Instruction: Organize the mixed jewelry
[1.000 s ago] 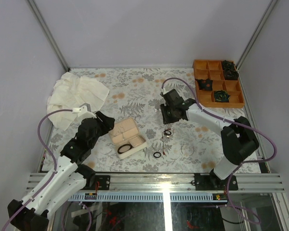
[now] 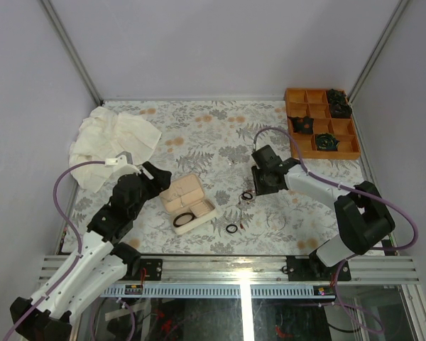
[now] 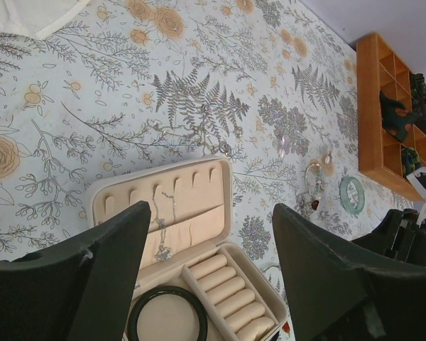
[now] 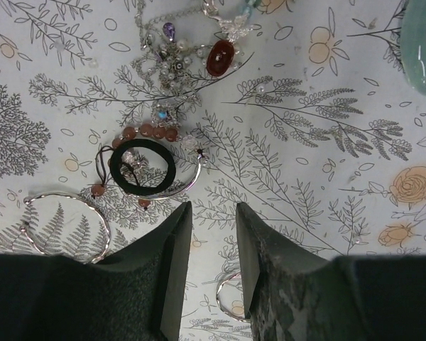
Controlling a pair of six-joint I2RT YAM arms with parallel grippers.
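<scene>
An open cream jewelry box (image 2: 181,188) holds a dark bangle (image 3: 167,290), padded rolls (image 3: 227,293) and a chain on its lid. My left gripper (image 2: 160,177) is open beside it, nothing between its fingers. My right gripper (image 2: 259,183) hangs open over the loose jewelry, nothing held. In the right wrist view lie a black ring (image 4: 170,170), a brown bead bracelet (image 4: 158,132), silver cuffs (image 4: 103,224), chains with a red pendant (image 4: 220,58), and a jade bangle (image 4: 419,71).
A wooden compartment tray (image 2: 323,153) with dark items stands at the back right. A white cloth (image 2: 110,142) lies at the back left. The back middle of the patterned table is clear.
My right arm has moved right and toward the front of the table. The left gripper has shifted very slightly. The box is unchanged.
</scene>
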